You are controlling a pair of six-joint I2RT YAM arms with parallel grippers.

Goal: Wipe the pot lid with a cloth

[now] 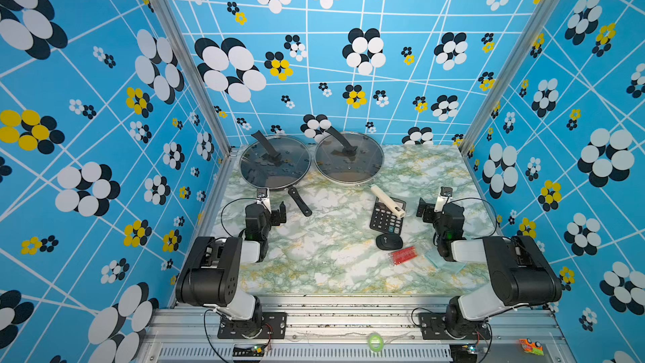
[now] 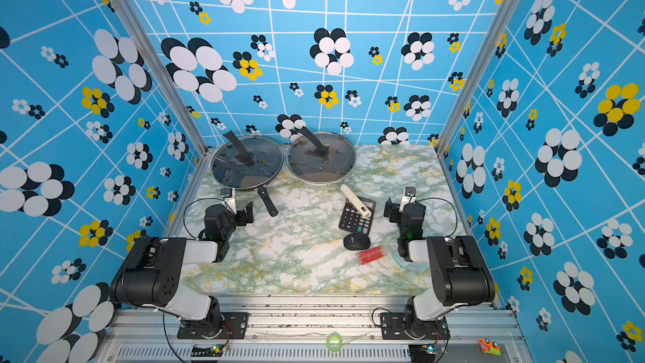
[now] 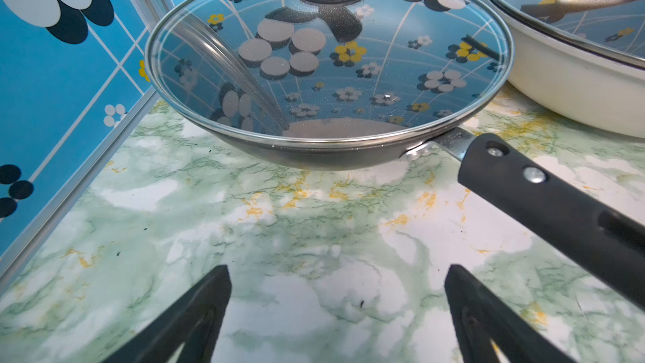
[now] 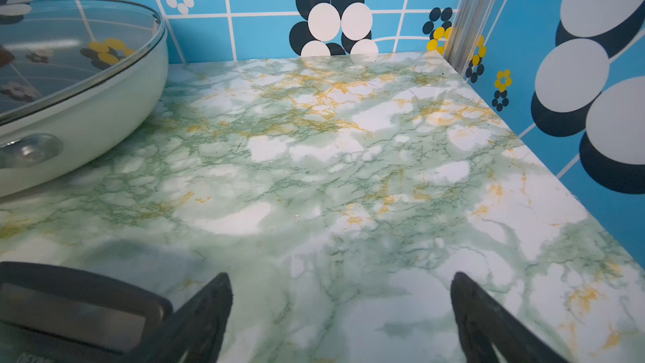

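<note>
Two round glass pot lids with dark upright handles cover pans at the back left of the table. The left lid (image 1: 275,171) sits on a dark pan with a black handle (image 3: 557,208). Right beside it, the other lid (image 1: 362,164) covers a cream pan (image 3: 571,80). My left gripper is open, in front of the dark pan, with bare table between its fingers. My right gripper also stands open and empty, over the right side of the table. No cloth can be made out clearly in any view.
The cream pan's handle (image 1: 387,200) reaches over a calculator (image 1: 385,218). A black mouse (image 1: 389,241) and a red item (image 1: 404,255) lie in front, with a faint pale thing beside them. The back right and front left of the table are clear.
</note>
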